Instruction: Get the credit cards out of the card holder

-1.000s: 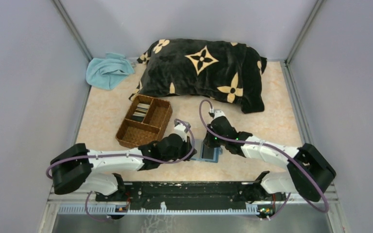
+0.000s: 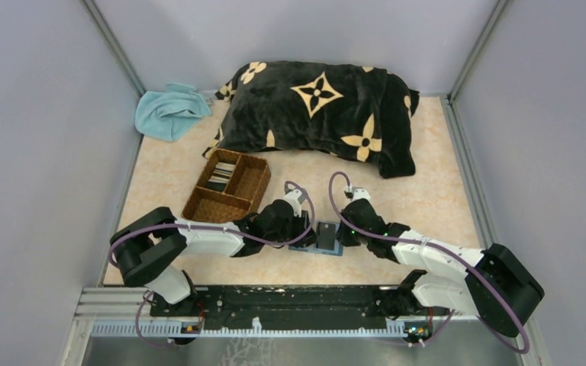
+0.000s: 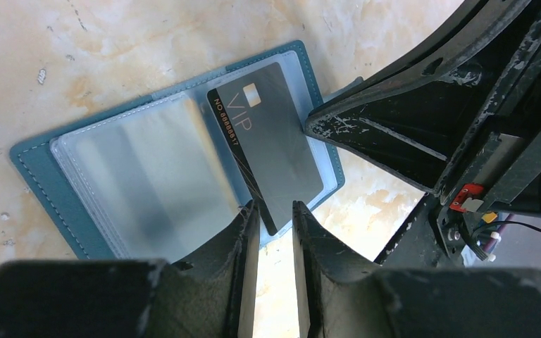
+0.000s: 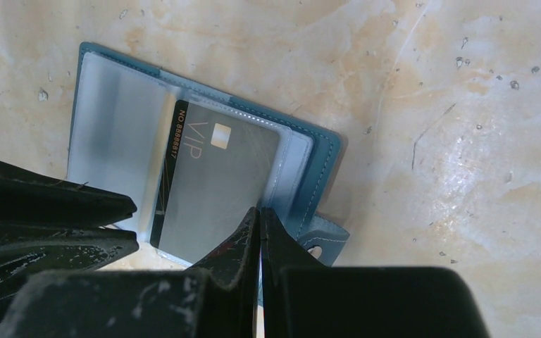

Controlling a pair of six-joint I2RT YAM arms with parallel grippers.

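A blue card holder (image 3: 39, 169) lies open on the table with clear sleeves. In one sleeve sits a dark grey VIP card (image 3: 275, 134), printed side up. Over the card's lower edge in the left wrist view, my left gripper is part open, with a gap between its fingertips and nothing held in it. At the holder's opposite side, my right gripper is shut, its tips against or just above the sleeve beside the card (image 4: 218, 176); nothing shows between them. In the top view the arms partly hide the holder (image 2: 336, 248).
A wicker basket (image 2: 265, 169) with compartments stands behind the left arm, several cards or similar flat items in one of them. A dark patterned cushion (image 2: 313, 122) and a blue cloth (image 2: 169, 113) lie at the back. Right of the holder the table is clear.
My left gripper has moved right, over the holder. The right gripper has shifted right and toward the front, to the holder's right edge. The holder lies about where it was.
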